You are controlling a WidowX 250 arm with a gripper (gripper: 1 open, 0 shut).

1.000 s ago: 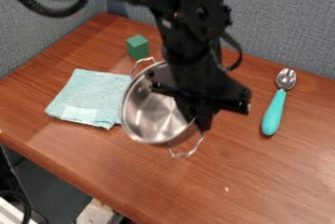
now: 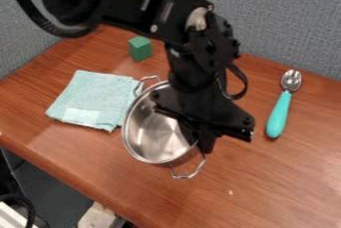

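Note:
My black gripper (image 2: 194, 132) reaches down at the right side of a steel pot (image 2: 150, 137) with two wire handles, which it holds tilted just above the wooden table. The fingertips are at or inside the pot's right rim, largely hidden by the gripper's body.
A folded pale teal cloth (image 2: 91, 100) lies left of the pot, a green block (image 2: 140, 49) behind it, and a spoon with a teal handle (image 2: 278, 114) to the right. The table (image 2: 266, 192) is clear at the front right. Its edge runs along the lower left.
Over the last second the pot and my gripper have shifted slightly, the gripper a little lower. Little differs from a second ago.

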